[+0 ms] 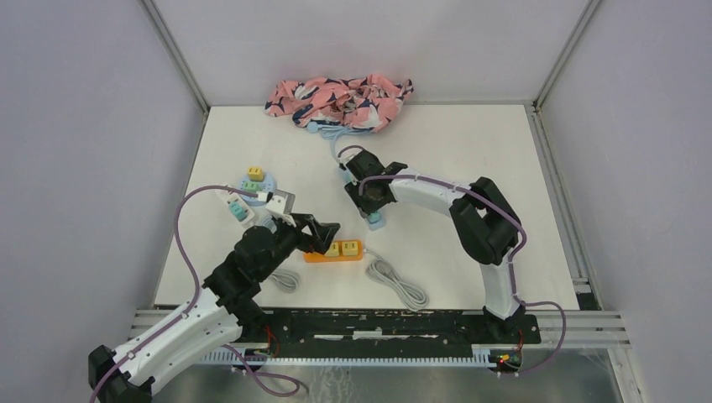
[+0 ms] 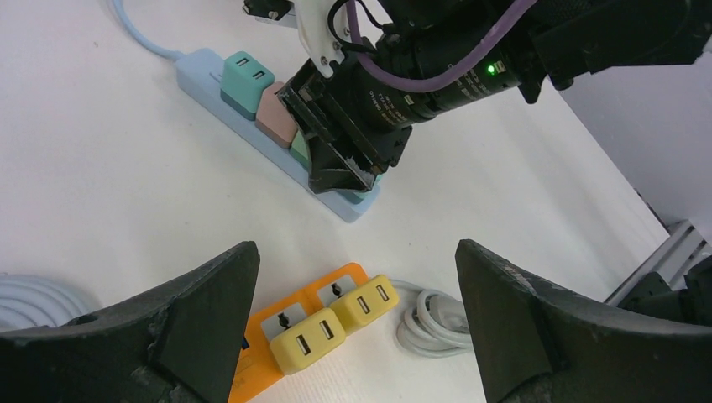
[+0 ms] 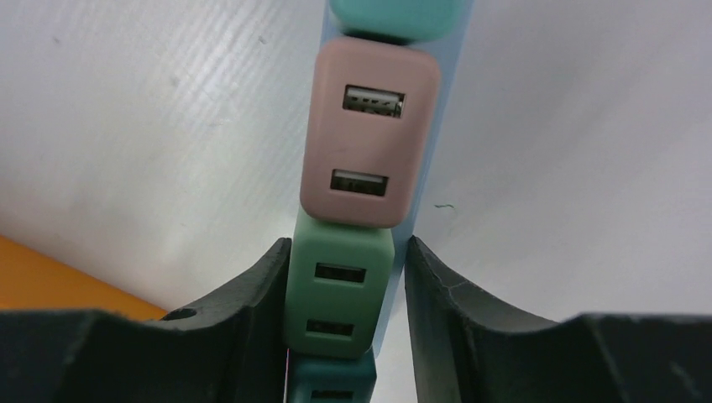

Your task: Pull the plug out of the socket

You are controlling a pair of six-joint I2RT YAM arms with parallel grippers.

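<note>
In the right wrist view my right gripper is shut on a green plug (image 3: 338, 290), one finger at each side. That plug sits in a row on the light blue socket strip (image 2: 206, 84), between a pinkish-brown plug (image 3: 371, 134) and a teal plug (image 3: 332, 382); another teal plug (image 2: 245, 80) stands near the cable end. Whether the gripped plug is seated or raised, I cannot tell. My left gripper hangs open over the orange socket strip (image 2: 252, 369), with nothing between its fingers. Two yellow plugs (image 2: 308, 342) stand on that orange strip.
Coiled grey cable (image 1: 399, 285) lies right of the orange strip. At the left are a round blue socket (image 1: 267, 186) with plugs and a white strip (image 1: 245, 220). Patterned pink cloth (image 1: 348, 101) lies at the back. The table's right side is clear.
</note>
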